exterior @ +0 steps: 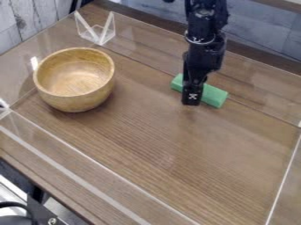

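Note:
My black gripper [191, 86] reaches down from the top centre, its fingertips over a green block [213, 96] that lies at an angle on the wooden table. The fingers sit around or just in front of the block's left part; whether they touch it, and how wide they stand, is hard to tell.
A large light wooden bowl [74, 81] stands at the left. A clear V-shaped plastic object [91, 28] is at the upper left. The table [165, 167] is clear in the front and right.

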